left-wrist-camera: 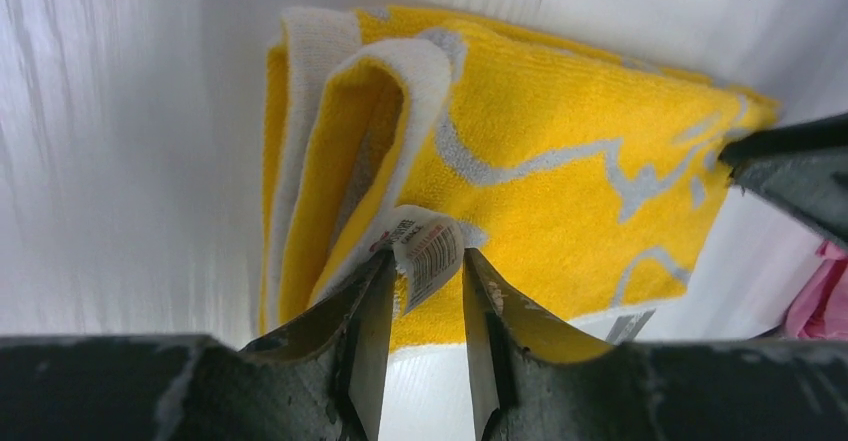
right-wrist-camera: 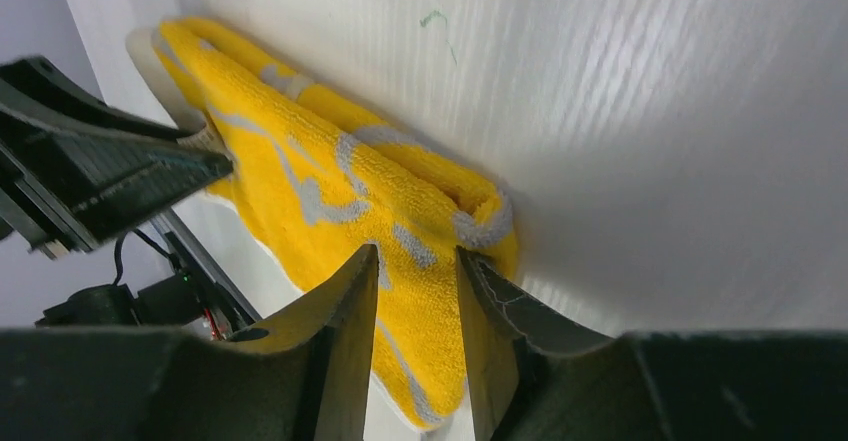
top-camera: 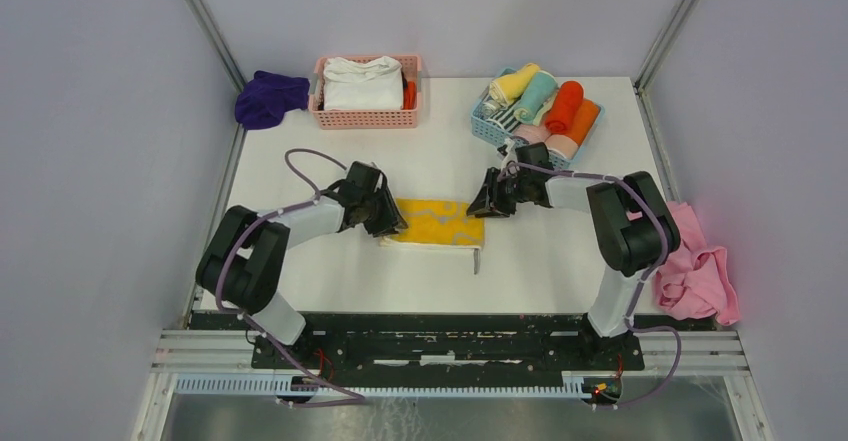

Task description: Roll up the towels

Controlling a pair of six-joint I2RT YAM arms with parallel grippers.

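Observation:
A yellow towel [top-camera: 440, 223] with grey markings lies folded on the middle of the table. At its left end my left gripper points down with its fingers apart. A printed white label [left-wrist-camera: 430, 251] on the towel's folded edge shows in the gap between those fingertips. Over the far right part of the towel stands my right gripper, also with parted fingers; yellow and grey cloth shows between and below them. Whether either gripper touches the cloth firmly I cannot tell.
A pink basket [top-camera: 365, 119] with white cloth stands at the back left beside a purple cloth [top-camera: 271, 99]. At the back right, a blue basket [top-camera: 490, 131] holds several rolled towels. Pink cloth [top-camera: 695, 271] hangs at the right edge. Table in front of the towel is clear.

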